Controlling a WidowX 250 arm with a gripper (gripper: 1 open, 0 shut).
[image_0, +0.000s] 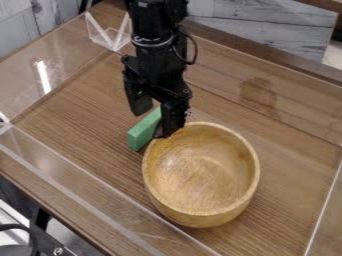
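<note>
My black gripper (158, 112) hangs in the middle of the camera view, low over a green block (142, 135) that lies on the wooden table. The gripper is open, its dark fingers around the upper right end of the block and partly hiding it; whether they touch it I cannot tell. Just right of and below the block stands a round tan bowl (201, 195), empty.
The wooden table (67, 110) is mostly clear to the left and right. A grey-white board (267, 30) runs along the back. A clear plastic piece lies at the left edge, and a dark cable at the lower left.
</note>
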